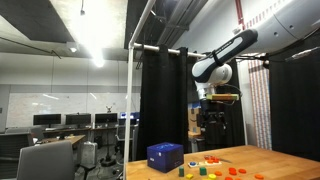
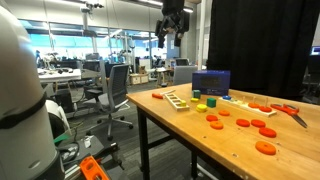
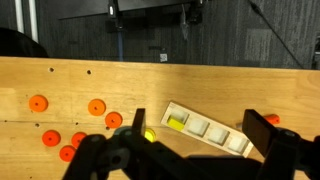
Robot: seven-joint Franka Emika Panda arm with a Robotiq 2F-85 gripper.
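My gripper hangs high above the table, its black fingers wide apart in the wrist view and nothing between them. Below, a pale tray [image 3: 208, 129] with a row of compartments lies on the wood, a yellow-green block [image 3: 176, 124] in its left end. Just left of it rests a yellow piece [image 3: 150, 135], partly hidden by a finger. Several orange-red discs [image 3: 96, 107] are spread over the left of that view. Exterior view 2 shows the gripper [image 2: 170, 40] well above the tray [image 2: 178, 101] and a green block [image 2: 211, 101].
A dark blue box [image 1: 165, 156] stands on the wooden table [image 1: 270, 163]. Behind hang black curtains [image 1: 160, 100]. A red piece [image 3: 272, 119] lies right of the tray. Bare wood shows along the table's near side in exterior view 2.
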